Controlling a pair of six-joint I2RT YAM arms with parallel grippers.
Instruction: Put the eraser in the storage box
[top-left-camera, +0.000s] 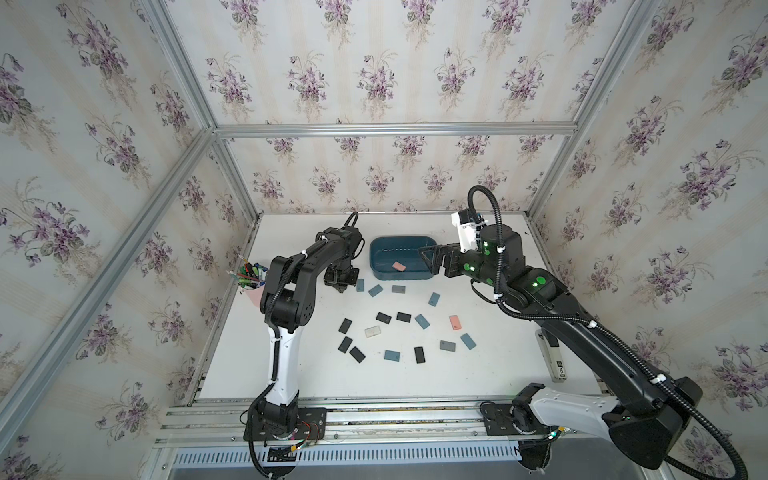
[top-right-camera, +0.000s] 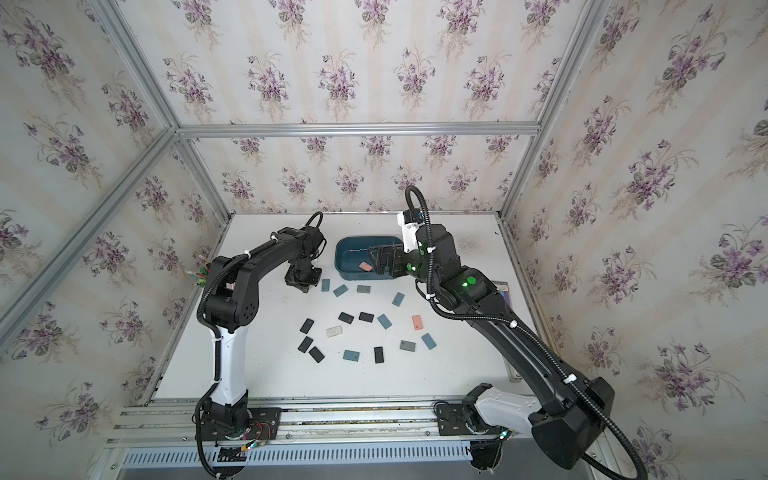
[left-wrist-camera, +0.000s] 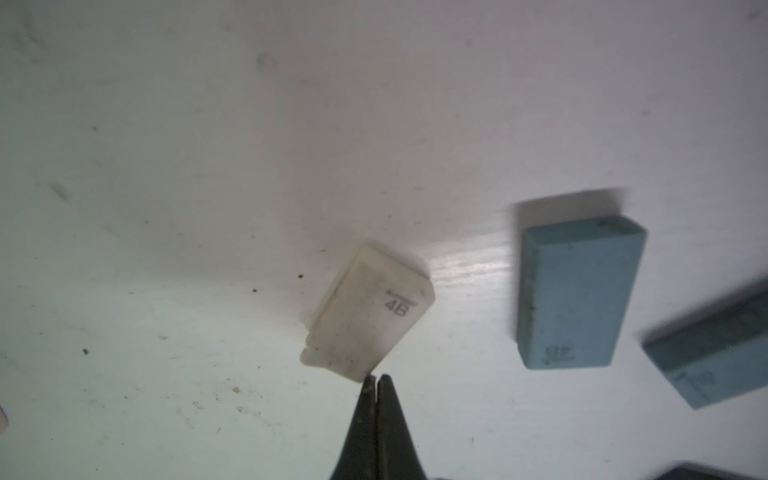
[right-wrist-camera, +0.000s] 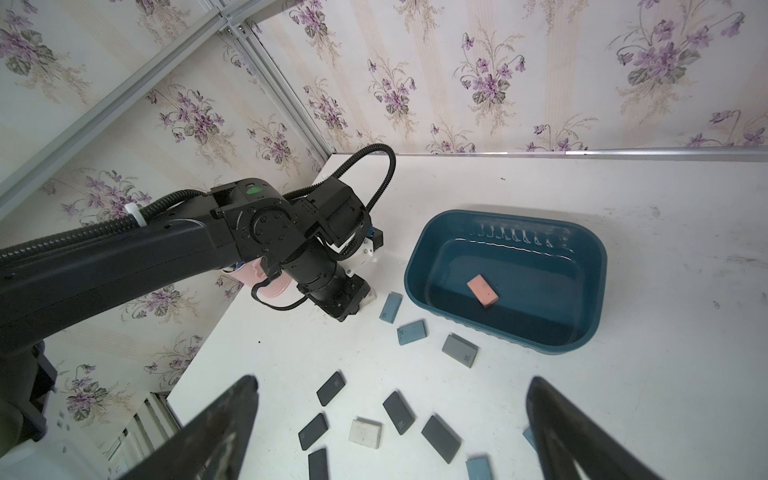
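A white eraser marked 4B (left-wrist-camera: 372, 312) lies flat on the table in the left wrist view, one corner close to my left gripper's fingertips. My left gripper is shut, its tips meeting with nothing between them. In the top left view that gripper (top-left-camera: 341, 281) is low over the table, left of the dark teal storage box (top-left-camera: 403, 276). One pink eraser (right-wrist-camera: 482, 290) rests inside the box. My right gripper is open and empty, its blurred fingers (right-wrist-camera: 217, 436) wide apart, held high near the box's right side.
Blue erasers (left-wrist-camera: 584, 296) lie just right of the white one. Several black, grey and blue erasers, another white eraser (right-wrist-camera: 365, 433) and a pink eraser (top-left-camera: 455, 322) are spread over the mid-table. A pink pen cup (top-left-camera: 253, 294) stands at the left edge.
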